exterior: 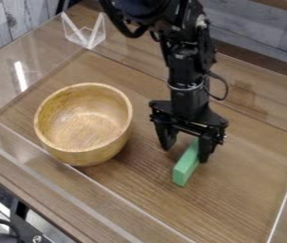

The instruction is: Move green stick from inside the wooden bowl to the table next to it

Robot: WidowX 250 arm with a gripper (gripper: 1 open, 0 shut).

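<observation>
The green stick (184, 171) lies on the table to the right of the wooden bowl, clear of its rim. My black gripper (185, 147) is just behind the stick, fingers spread wide, with the right finger beside or partly over the stick's far end. Whether that finger touches the stick cannot be made out. The wooden bowl (53, 112) stands upright at left, its visible inside empty.
Bare wooden table (241, 190) extends to the right of and in front of the stick. A clear V-shaped plastic piece (86, 30) is at the back left. Dark cables lie at the lower left, off the table edge.
</observation>
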